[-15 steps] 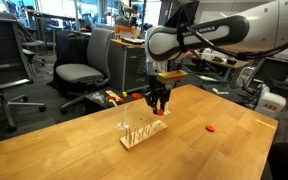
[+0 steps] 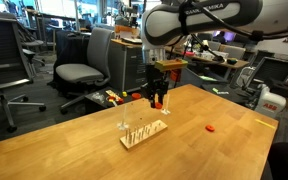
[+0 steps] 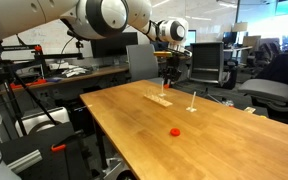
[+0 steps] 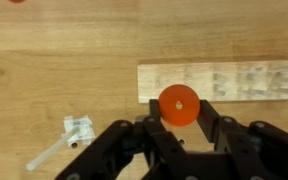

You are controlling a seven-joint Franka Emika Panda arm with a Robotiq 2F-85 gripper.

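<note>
Between the fingertips of my gripper is a round red-orange piece (image 4: 179, 104), and the fingers are shut on it. In the wrist view it overlaps the near edge of a pale wooden board (image 4: 159, 75) with a row of pegs (image 4: 269, 80). The exterior view shows my gripper (image 2: 157, 99) above the table, by the far end of that board (image 2: 142, 135), with the red piece beneath it. A second red piece (image 2: 210, 128) lies alone on the table, to the right of the board.
One white stand with an upright pin (image 2: 123, 119) is left of the board; another (image 2: 167, 104) is behind it, near the gripper. The wooden table (image 2: 64, 150) is clear at front and left. Office chairs (image 2: 85, 72) stand beyond it.
My gripper, with the red piece in it, has risen and shifted slightly farther back, away from the board. The board, the stands and the loose red piece have stayed put.
</note>
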